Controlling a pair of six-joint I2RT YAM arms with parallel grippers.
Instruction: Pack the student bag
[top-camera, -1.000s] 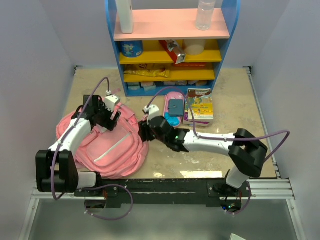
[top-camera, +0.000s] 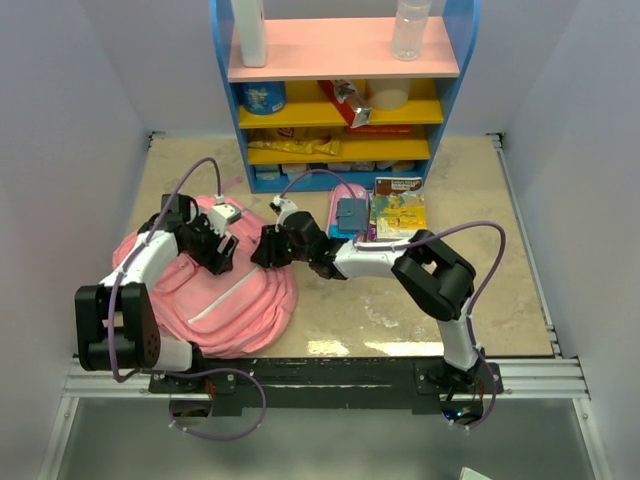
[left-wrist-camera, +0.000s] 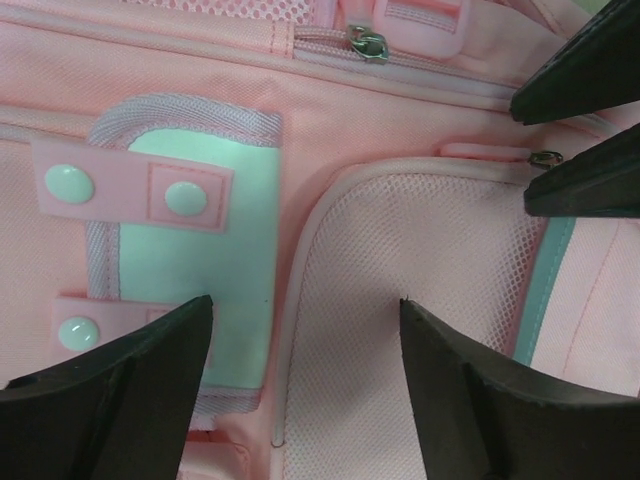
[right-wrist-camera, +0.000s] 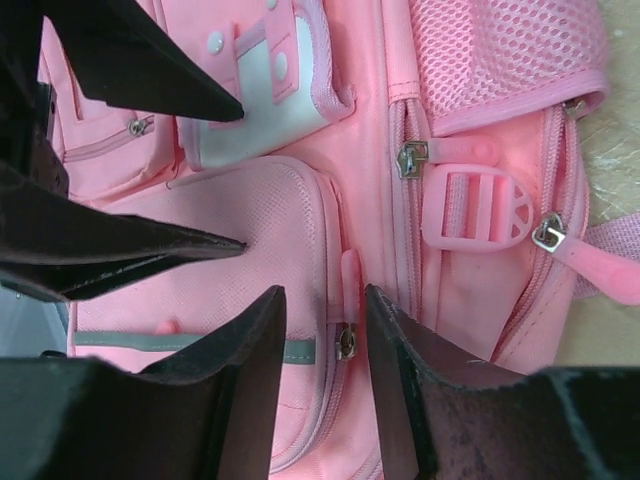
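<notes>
The pink student bag (top-camera: 221, 305) lies flat on the left of the table, its pockets facing up. Over its upper part, my left gripper (top-camera: 225, 262) and right gripper (top-camera: 260, 258) point toward each other. Seen in the left wrist view, the left gripper is open above the mesh pocket (left-wrist-camera: 390, 260), with nothing held. My right gripper is part open in the right wrist view, its fingers on either side of a pink zipper pull (right-wrist-camera: 350, 285) at the pocket's edge. It does not look clamped.
Books (top-camera: 400, 212) and a pink pencil case (top-camera: 346, 212) lie right of the bag. Behind them stands a shelf (top-camera: 340, 50) with bottles and snacks. Both grippers are close together, each showing in the other's wrist view. The table's right side is free.
My right gripper has moved left, from the bag's right edge to over the bag, close to the left gripper. The left gripper has shifted slightly downward in the top view. The bag stays put.
</notes>
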